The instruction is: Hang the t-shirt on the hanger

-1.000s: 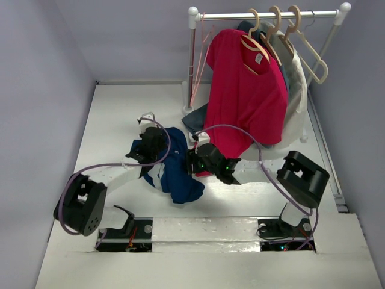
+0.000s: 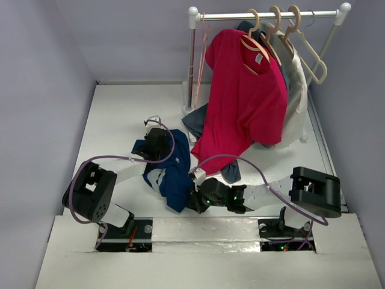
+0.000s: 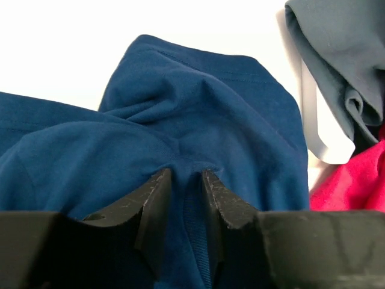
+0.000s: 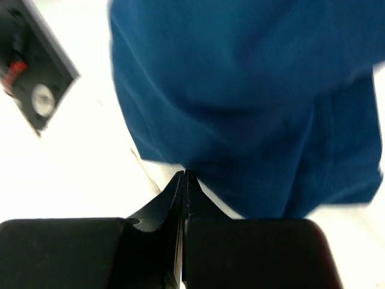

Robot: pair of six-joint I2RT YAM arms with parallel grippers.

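Observation:
A navy t-shirt (image 2: pixel 178 177) lies crumpled on the white floor left of the rack. My left gripper is part open, its tips on the navy fabric (image 3: pixel 210 108) with a fold between them. My right gripper is shut at the lower edge of the shirt; in the blurred right wrist view its tips meet the fabric, and whether they pinch any cannot be told.
The rack (image 2: pixel 293 14) holds a red shirt (image 2: pixel 240 96), grey and light garments, several wooden hangers and bare hangers. Grey cloth (image 3: pixel 334 42) and red cloth lie beside the navy shirt. Open floor is at the back left.
My right gripper has moved down toward the front edge, and the shirt's lower part has shifted with it. My left gripper has moved slightly.

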